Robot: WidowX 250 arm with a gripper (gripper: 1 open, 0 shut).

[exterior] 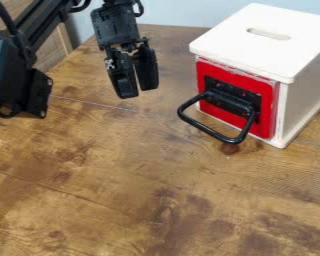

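My black gripper (132, 70) hangs from the arm at the upper left, above the wooden table, to the left of a white box (267, 46). Its two padded fingers are close together; whether a gap is between them is hard to tell, and I see no object held. The box's front carries a red panel (264, 122) with a black mount and a black U-shaped handle (203, 127) sticking out toward the lower left.
The wooden table (136, 190) is clear across the foreground and middle. The box stands at the right with a slot in its top. A pale wall lies behind the table.
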